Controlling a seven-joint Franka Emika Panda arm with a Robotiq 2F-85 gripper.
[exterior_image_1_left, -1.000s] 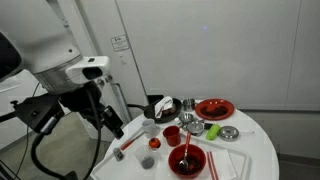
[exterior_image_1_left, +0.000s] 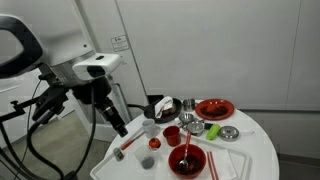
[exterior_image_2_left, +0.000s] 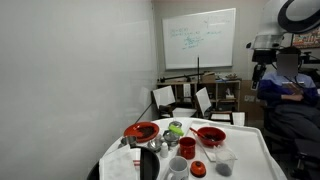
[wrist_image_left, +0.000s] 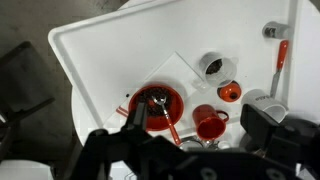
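My gripper stands open above the white tray, its dark fingers spread wide in the wrist view with nothing held. Below the gap sits a red bowl (wrist_image_left: 136, 108) with a red-handled spoon (wrist_image_left: 170, 127) resting in it. To its right is a red mug (wrist_image_left: 208, 124). A clear cup (wrist_image_left: 217, 70) and a small tomato-like red item (wrist_image_left: 229, 92) lie nearby. A white mug (wrist_image_left: 262, 105) is partly hidden by a finger. Toward the tray's upper right are a small metal cup (wrist_image_left: 273, 31) and a red-handled utensil (wrist_image_left: 282, 58).
The tray (wrist_image_left: 95, 55) has bare room at its upper left. At the table's back are a dark pan (exterior_image_1_left: 177, 106) holding a white cloth (exterior_image_1_left: 164, 105), a red plate (exterior_image_1_left: 214, 111), metal pots (exterior_image_1_left: 193, 126) and a green item (exterior_image_1_left: 213, 132). A wall stands behind.
In exterior view 1 the arm and gripper body have shifted slightly right and tilted since about a second ago. The table objects look unmoved.
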